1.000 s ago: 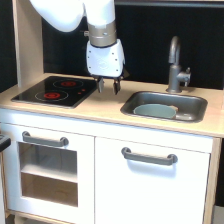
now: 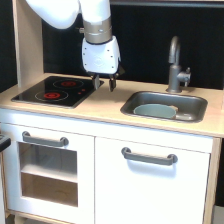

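Note:
A white robot arm reaches down from the upper left, and its gripper [image 2: 104, 81] hangs just above the back of the wooden counter, between the black stovetop [image 2: 52, 94] and the sink. Its two dark fingers look apart, with nothing visible between them. The grey sink [image 2: 187, 112] holds a teal oval object [image 2: 154, 111], with a dark tap [image 2: 175, 67] behind it.
The wooden countertop [image 2: 105, 109] is clear in the middle. Below are an oven door [image 2: 47, 170] with a window at left and a white cupboard door [image 2: 150, 185] at right. A black panel stands behind the counter.
The arm and gripper have shifted slightly to the left. Nothing else has visibly moved.

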